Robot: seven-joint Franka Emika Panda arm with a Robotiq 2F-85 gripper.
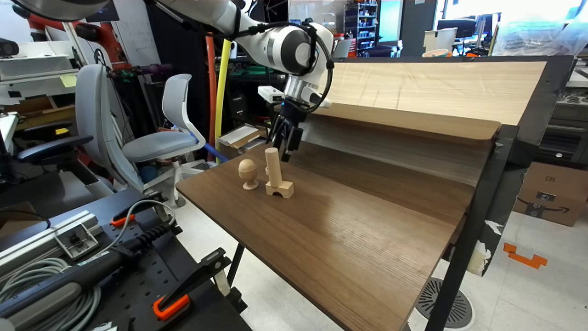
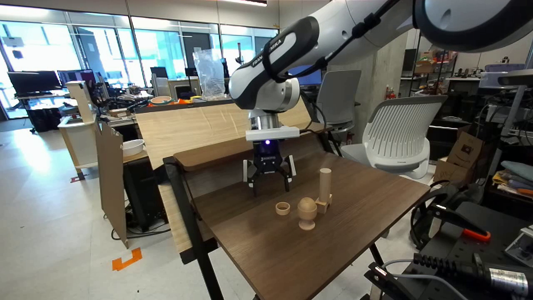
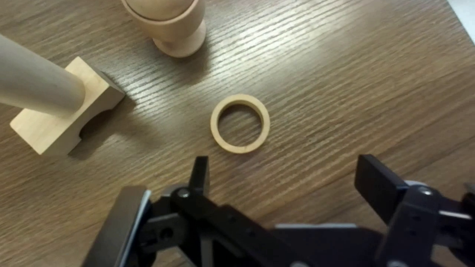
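On the brown table lies a small pale wooden ring (image 3: 266, 122), seen whole in the wrist view and in exterior view 2 (image 2: 282, 208). Beside it stands a wooden egg cup (image 2: 307, 223) with a round-topped wooden egg (image 2: 307, 205) in it. An upright wooden cylinder (image 2: 325, 185) rests on a notched wooden block (image 1: 279, 189). My gripper is open above the table, its fingers wide apart and nothing between them. In the wrist view the ring appears just ahead of the gap between the fingertips. The ring is mostly hidden behind the cylinder in exterior view 1.
A raised brown shelf (image 1: 408, 122) runs along the table's back, behind the gripper. Much of the tabletop (image 1: 353, 242) is bare. A black cart (image 1: 182, 276) with clamps and cables stands off the front edge.
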